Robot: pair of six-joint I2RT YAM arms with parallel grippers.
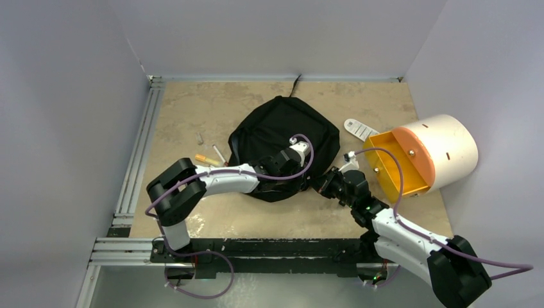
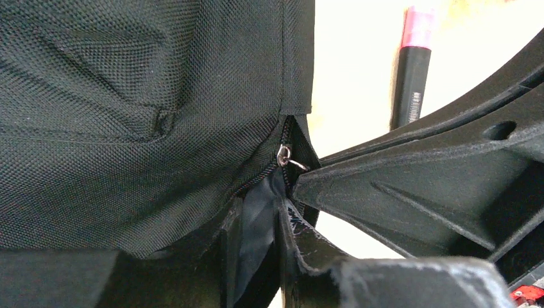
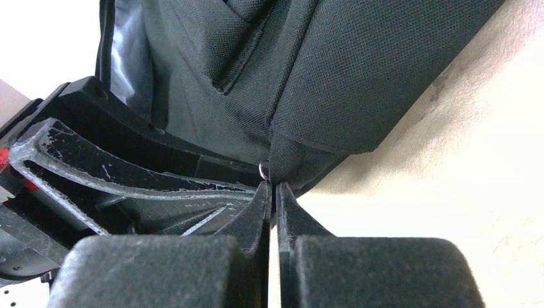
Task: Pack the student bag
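The black bag (image 1: 279, 122) lies crumpled mid-table. My left gripper (image 1: 301, 176) is over its lower right part; in the left wrist view its fingertips (image 2: 295, 224) are a little apart, just below a metal zipper pull (image 2: 283, 155) and beside the dark lining. My right gripper is shut at the bag's edge, its fingertips meeting at the fabric beside a small metal ring (image 3: 263, 169). A pink-and-black marker (image 2: 412, 83) lies beyond the bag in the left wrist view.
A cream drawer box (image 1: 442, 151) with an open yellow drawer stands at the right, beside a white flat item (image 1: 359, 128). Pens (image 1: 208, 160) and small items lie left of the bag. The front left table is clear.
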